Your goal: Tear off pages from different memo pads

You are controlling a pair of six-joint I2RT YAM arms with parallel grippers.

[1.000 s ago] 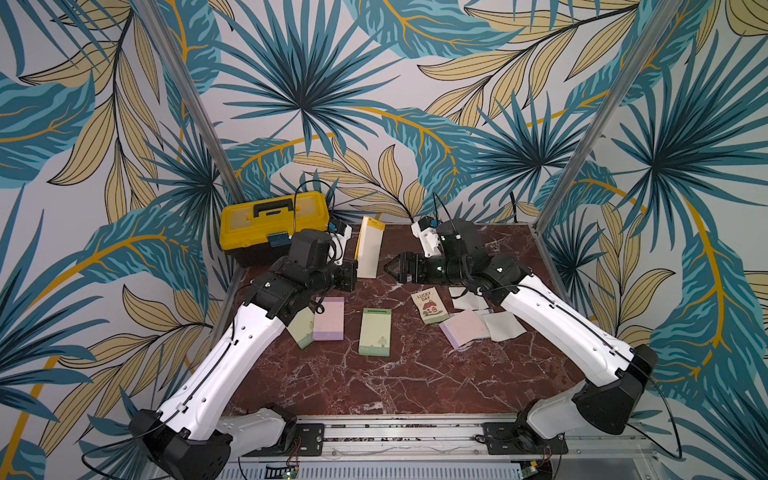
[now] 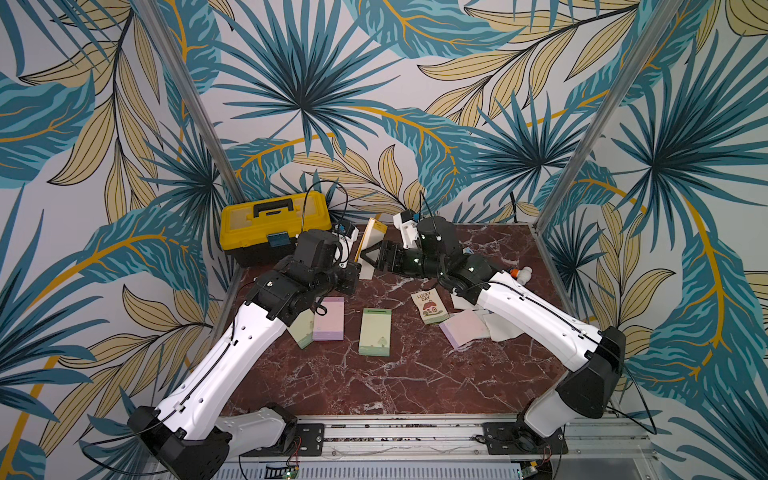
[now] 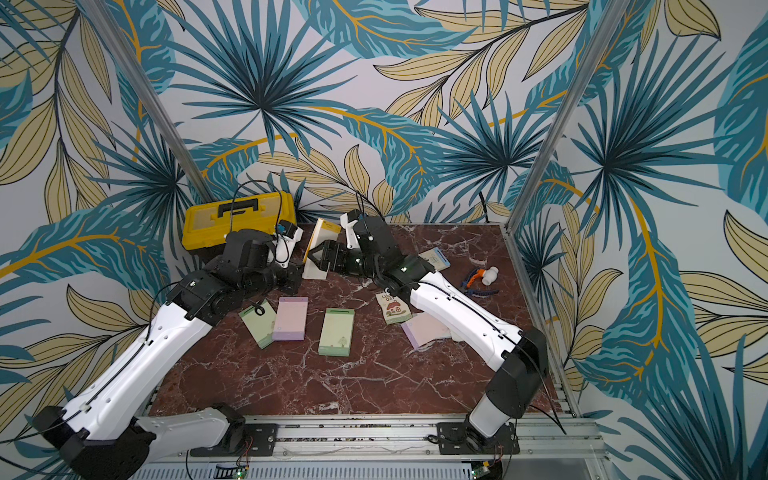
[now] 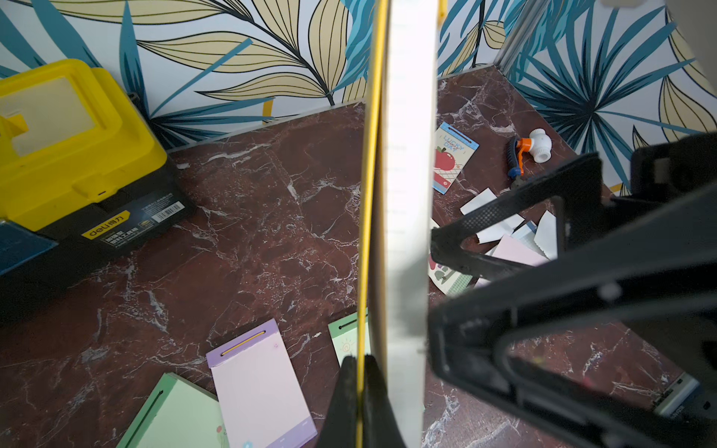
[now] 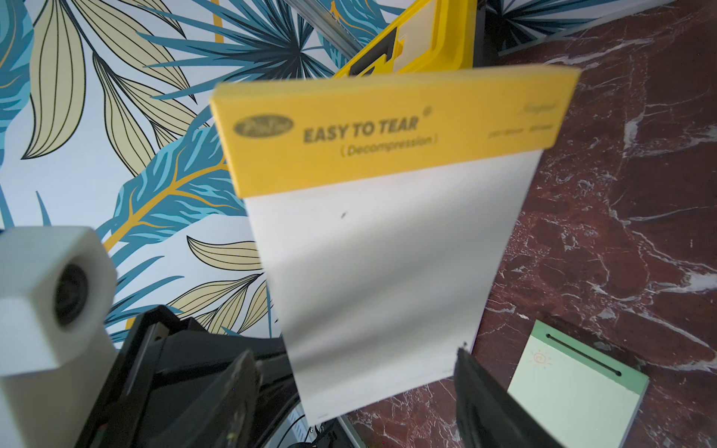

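Observation:
A memo pad with a yellow header (image 5: 388, 138) stands upright in the air between my arms. My left gripper is shut on its thin yellow backing (image 4: 369, 194), with the thick white page block (image 4: 408, 224) hanging beside it, apart from the backing. My right gripper is open, facing the lower part of the white page (image 5: 388, 276); whether its fingers touch the page cannot be told. On the table lie a lilac-edged pad (image 2: 328, 320), a tilted green pad (image 2: 301, 329), a green pad (image 2: 374, 332), a Lucky Day pad (image 2: 429, 305) and a pink pad (image 2: 463, 328).
A yellow and black toolbox (image 2: 272, 224) stands at the back left. Loose pages (image 2: 504, 325) lie under my right arm. At the back right are a small pad (image 3: 436, 257) and an orange and white object (image 3: 480, 276). The front of the table is bare.
My right gripper has moved left, closing in on the held pad and now partly overlapping it from above. The pad has shifted slightly; my left arm has barely moved.

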